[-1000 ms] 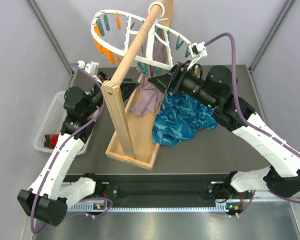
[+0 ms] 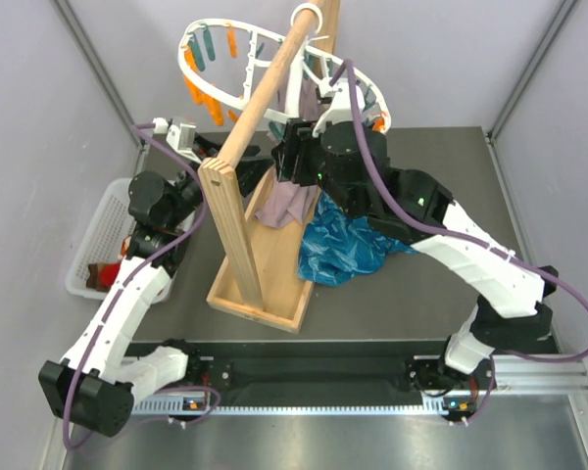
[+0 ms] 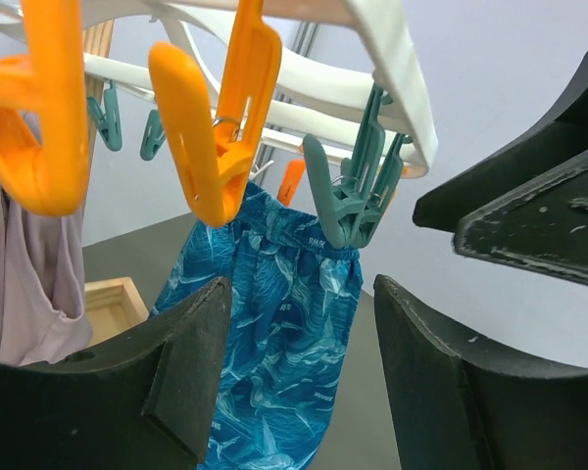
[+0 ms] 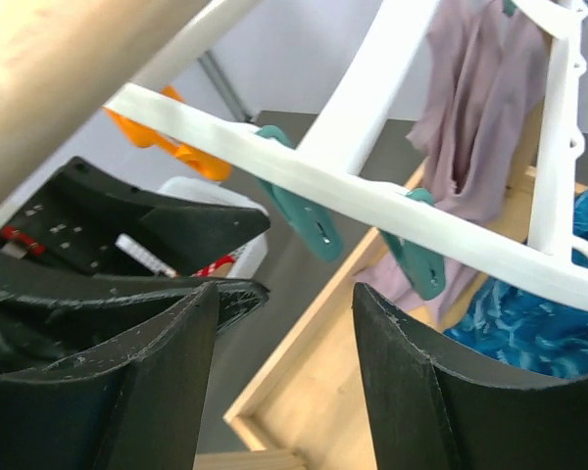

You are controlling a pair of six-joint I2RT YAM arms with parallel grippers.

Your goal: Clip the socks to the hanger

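Observation:
The white hanger with orange and teal clips hangs on a wooden bar. My left gripper stands open just below the front clips, nothing between its fingers; an orange clip and a teal clip are above it. My right gripper is open at the front of the hanger, below two teal clips, with black fingers of the left arm beside it. A pink cloth and a blue cloth hang behind and below.
The wooden stand's post and base tray occupy the middle. A white basket with red items sits at the left. The grey surface on the right is largely free.
My right gripper has swung and moved at the hanger's front, its wrist turning more upright and shifting left. The left arm has barely moved.

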